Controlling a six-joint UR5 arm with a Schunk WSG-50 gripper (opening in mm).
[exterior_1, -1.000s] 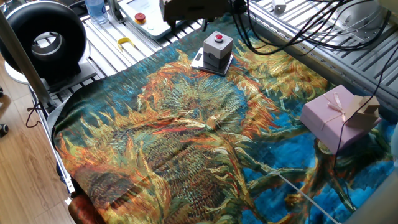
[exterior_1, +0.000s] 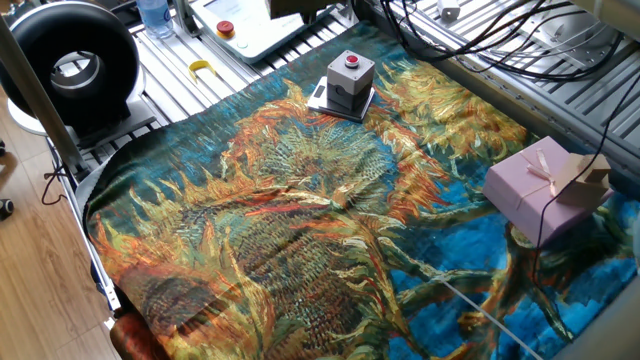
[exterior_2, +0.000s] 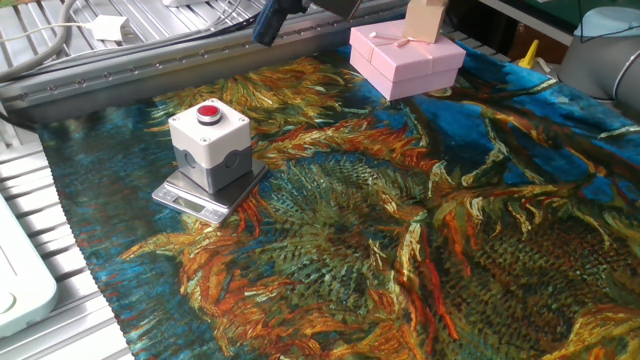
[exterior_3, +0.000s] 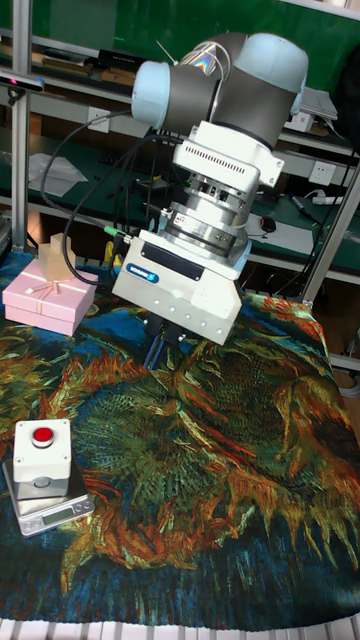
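A grey-and-white box with a red button (exterior_2: 209, 144) stands upright on a small digital scale (exterior_2: 190, 204); the third exterior view shows the button box (exterior_3: 43, 457) at lower left. A pink gift box (exterior_2: 405, 62), tied with ribbon, sits on the cloth, a small tan carton (exterior_2: 425, 18) on top of it. High above the cloth, apart from both boxes, hangs my gripper (exterior_3: 154, 355) with dark blue fingers (exterior_3: 159, 350) pointing down. The fingers look close together, but whether they are fully shut is unclear. Nothing is visible in them.
A sunflower-print cloth (exterior_1: 300, 240) covers the table, its middle bare and slightly wrinkled. Loose black cables (exterior_1: 470, 50) hang over the far rail. A pale tray with a red knob (exterior_1: 226, 29), a yellow piece (exterior_1: 201, 69) and a bottle (exterior_1: 155, 17) lie beyond the cloth.
In the first exterior view, the dark gripper body and its finger have moved up, almost out of the frame, and the cables have shifted with it. The boxes and scale have not moved.
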